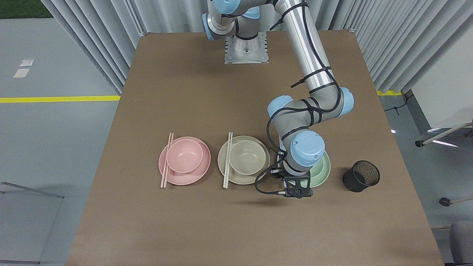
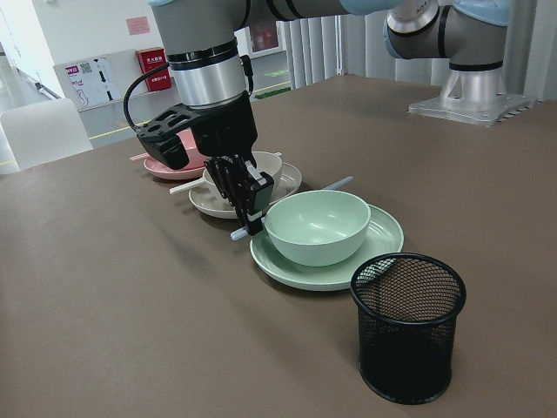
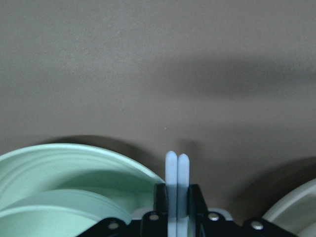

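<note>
In the wrist view, two pale blue-white chopsticks (image 3: 182, 173) lie between the fingers of my gripper, which is shut on them. They lie beside the green plate (image 3: 29, 163) and green bowl (image 3: 54, 222). In the left view my gripper (image 2: 252, 218) is low at the left edge of the green plate (image 2: 305, 280), beside the green bowl (image 2: 318, 235), with the chopsticks (image 2: 339, 184) running behind the bowl. In the front view the wrist hides much of the green set and the chopsticks.
A cream plate with bowl (image 1: 247, 157) and chopsticks (image 1: 226, 170) sits left of the arm; a pink set (image 1: 185, 157) is farther left. A black mesh cup (image 1: 358, 179) stands right of the green plate. The near table is clear.
</note>
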